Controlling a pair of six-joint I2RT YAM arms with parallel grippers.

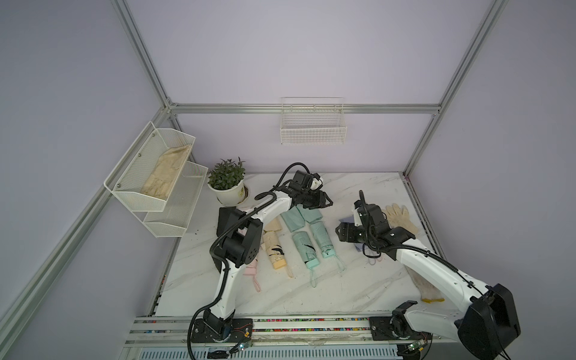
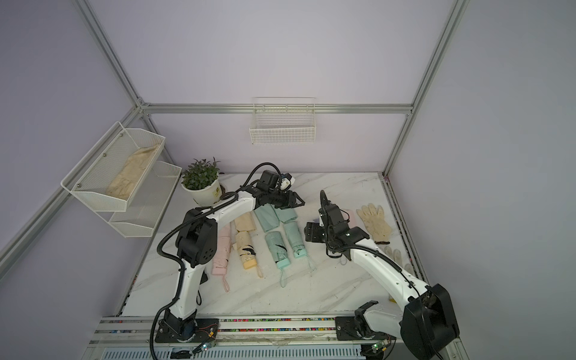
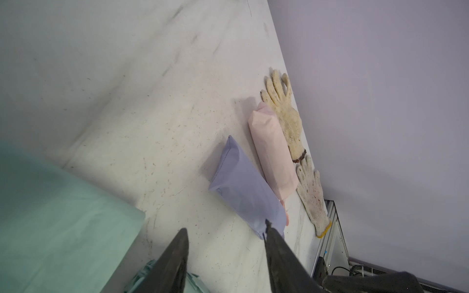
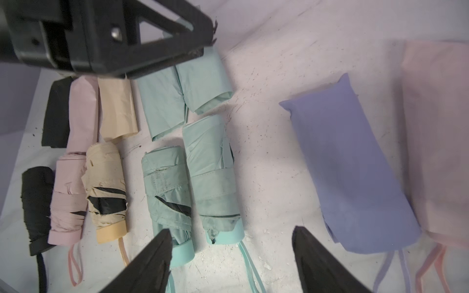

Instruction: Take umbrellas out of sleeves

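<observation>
A purple umbrella in its sleeve (image 4: 354, 168) lies right of centre in the right wrist view, its strap showing at the lower end. Beside it lies a pink sleeved umbrella (image 3: 272, 149). Two teal umbrellas (image 4: 212, 180) lie bare below their empty teal sleeves (image 4: 202, 80); the beige umbrella (image 4: 105, 190), another pink one (image 4: 68, 197) and a black one (image 4: 37, 207) also lie apart from their sleeves. My left gripper hangs open over the table, nothing between its fingers. My right gripper is open and empty, above the gap between teal and purple umbrellas.
Work gloves (image 3: 285, 114) lie along the right edge. A potted plant (image 1: 228, 180) stands at the back left, near a wall basket (image 1: 159, 168). The front strip of the table is clear.
</observation>
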